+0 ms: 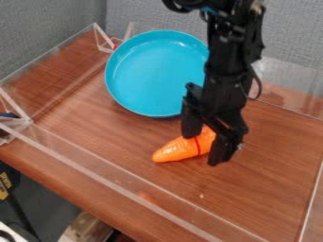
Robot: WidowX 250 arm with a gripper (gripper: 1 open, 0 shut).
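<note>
My black gripper (207, 136) is down over an orange toy carrot (173, 149) lying on the wooden table, its two fingers on either side of the carrot's thicker end, which they partly hide. Whether they touch or grip it, I cannot tell. A blue round plate (136, 74) lies behind, to the left of the arm.
Clear acrylic edging (104, 176) runs along the table's sides. The table (246, 194) is bare at the front right and at the far left. Grey padded walls stand at the back and left.
</note>
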